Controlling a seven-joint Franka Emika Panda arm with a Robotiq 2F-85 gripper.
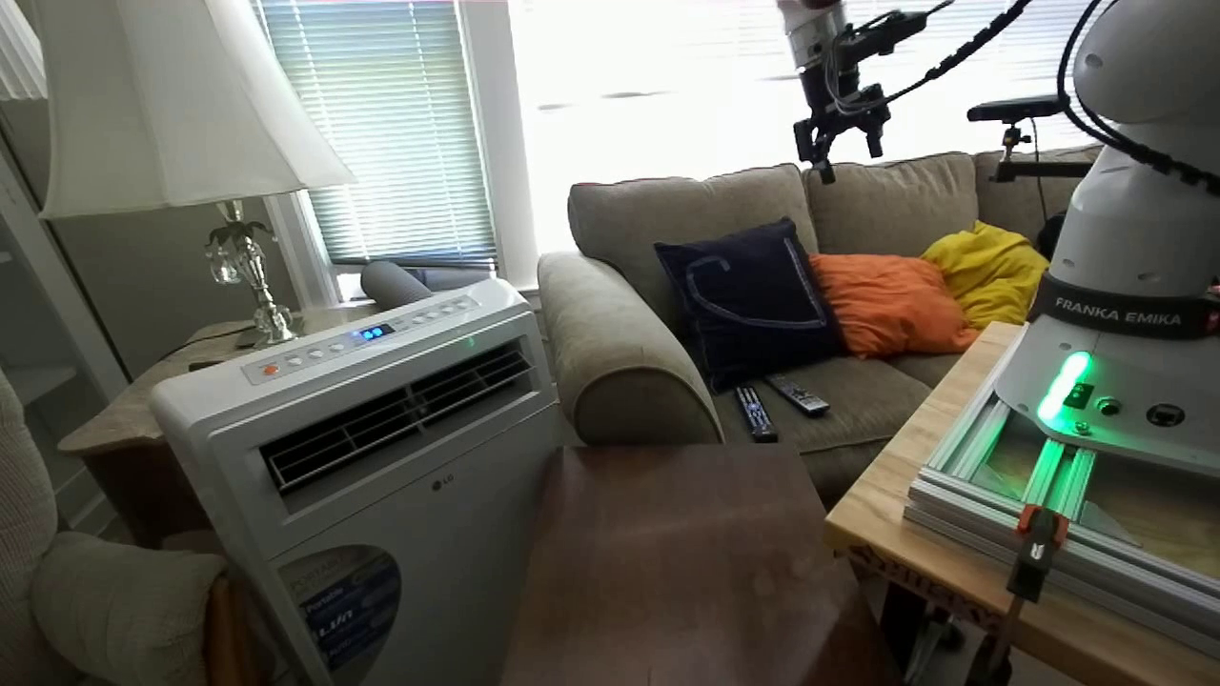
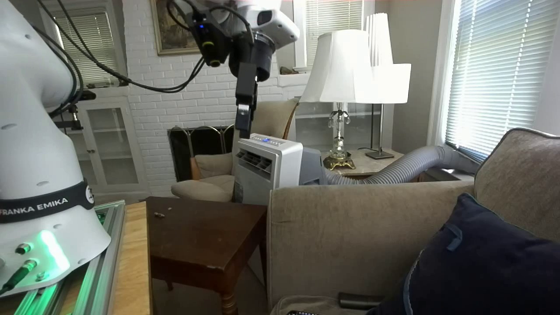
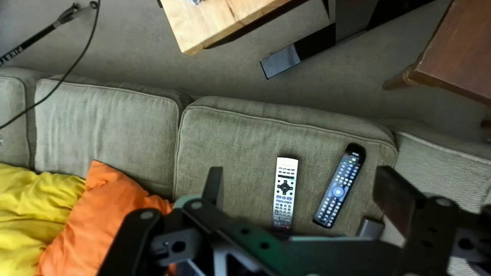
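Observation:
Two remotes lie flat on the sofa's seat cushion. One is a silver remote with dark buttons; the other, a black remote, slants to the right of it in the wrist view. My gripper is open high above the cushion, its fingers wide apart with only air between them. Both remotes appear in the gap between the fingers from above, well below them. In exterior view 1 the gripper hangs above the sofa back, clear of the black remote and the silver remote.
A navy pillow, an orange pillow and a yellow pillow rest along the sofa. Near the seat stand a brown table and the robot's wooden bench. A small dark object lies by the black remote.

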